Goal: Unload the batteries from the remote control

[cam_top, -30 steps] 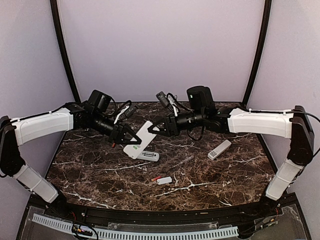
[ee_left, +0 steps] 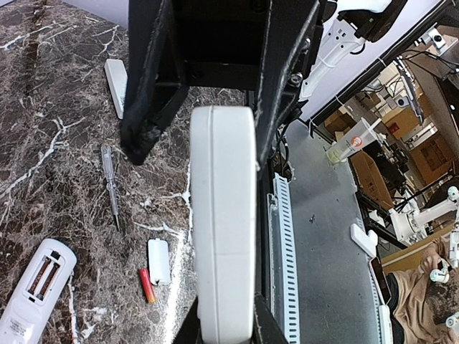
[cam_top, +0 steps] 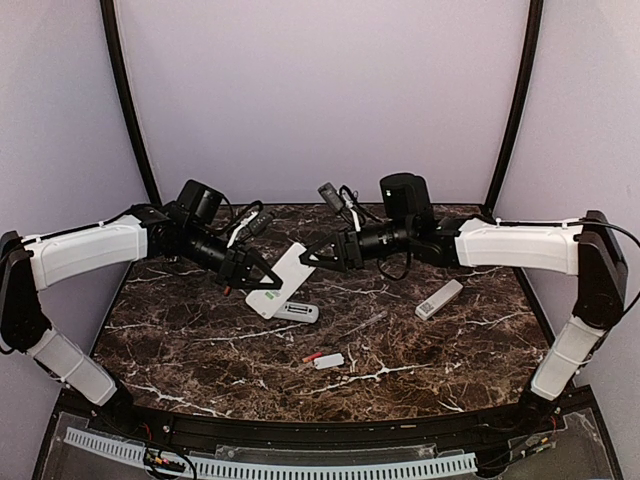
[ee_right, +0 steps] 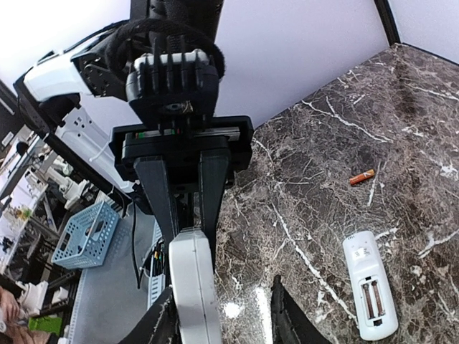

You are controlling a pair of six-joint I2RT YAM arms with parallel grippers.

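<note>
A white rectangular object (cam_top: 280, 285), like a remote body, is held in mid-air by my left gripper (cam_top: 262, 280), shut on it. My right gripper (cam_top: 320, 255) is at its upper end, fingers part open around or just off it. A white remote (ee_right: 369, 287) with an open compartment holding batteries lies on the marble table, below the held object. Beside a small white cover (ee_left: 159, 261) lies a red battery (ee_left: 147, 284); another orange battery (ee_right: 362, 177) lies farther off.
A thin screwdriver (ee_left: 111, 183) lies on the table (cam_top: 220, 360) near the middle. Another white remote-like object (cam_top: 438, 298) lies at the right. The front part of the table is mostly clear.
The right arm has shifted very slightly near the top of the held object; the left gripper and the things on the table look unchanged.
</note>
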